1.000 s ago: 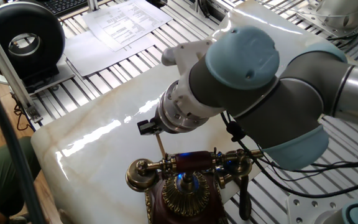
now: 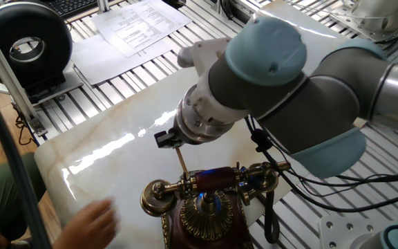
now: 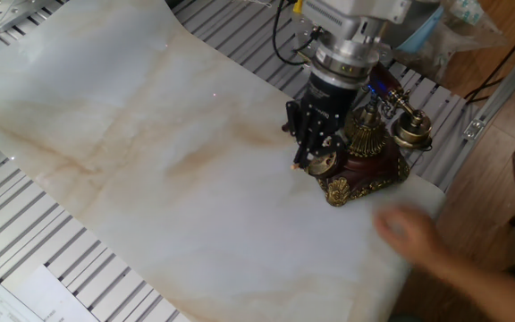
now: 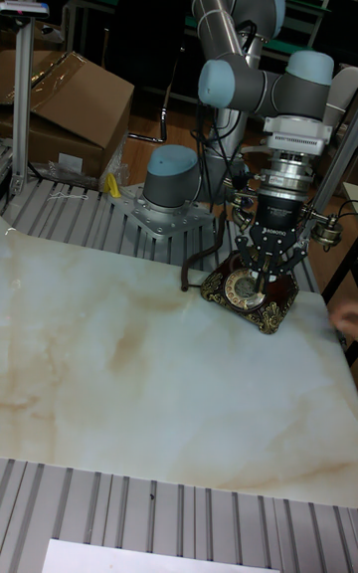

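Note:
An old-style telephone with a dark red body and brass trim stands on the marbled sheet, its near part filling the bottom of exterior view 1 [image 2: 208,220] and its dial [image 4: 246,290] facing up in exterior view 3. The handset [image 2: 214,179] rests across its cradle. My gripper [image 4: 265,270] points down over the dial side, its fingers drawn together. A thin, light wooden stick [image 2: 182,160] sticks out below it, seemingly held between the fingers. Whether the stick's tip touches the dial I cannot tell.
A person's blurred hand [image 3: 405,228] is close to the telephone over the sheet [image 3: 195,206]. Black cables [image 2: 351,183] hang along the arm. Most of the sheet away from the telephone is bare. Papers [image 2: 133,31] lie behind it.
The person's hand has come in from the lower left toward the telephone. My arm has shifted only slightly, with the stick still below the gripper. The telephone has stayed put.

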